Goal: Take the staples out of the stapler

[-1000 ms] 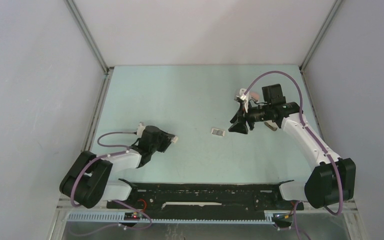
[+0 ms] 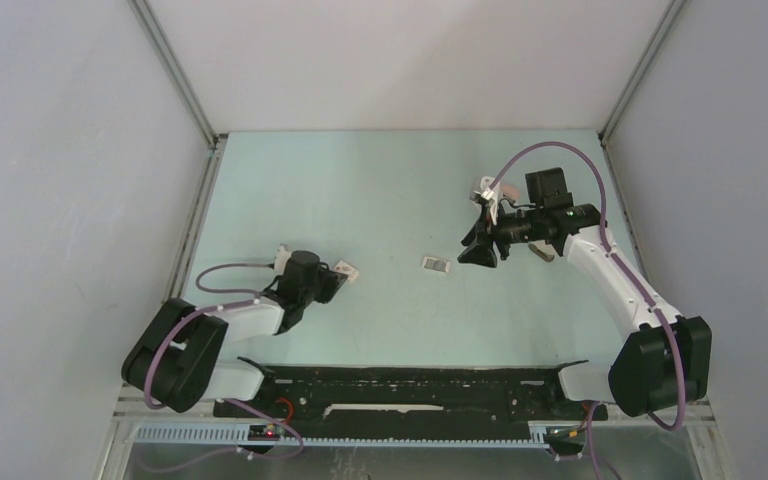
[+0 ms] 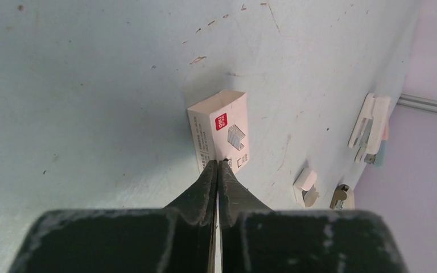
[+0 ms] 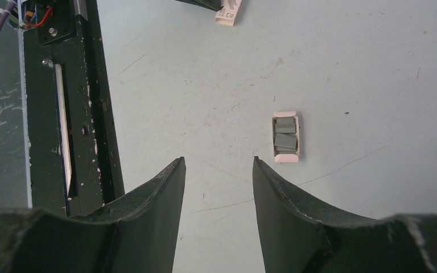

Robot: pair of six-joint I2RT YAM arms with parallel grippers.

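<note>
A small white, pink-tinted box [image 3: 236,122] with a red label stands on the table, its visible end open. My left gripper is shut, with its tips at the box's near lower corner. Whether they pinch a thin wall does not show. Between the arms sits a small tray [image 2: 436,265], where grey staples [image 4: 285,133] lie between two pale end pieces. Short of it, my right gripper is open, nothing between its fingers. What looks like a pale pink stapler [image 3: 370,128] lies far off in the left wrist view.
A tan object [image 2: 542,250] lies beside the right arm, and a pinkish one [image 2: 510,190] behind that gripper. The black front rail [image 2: 390,400] borders the table. Its back left is bare.
The box by my left gripper shows more from above now, and its outline has turned and shifted slightly toward the back. That gripper has moved very little. The right arm has hardly moved.
</note>
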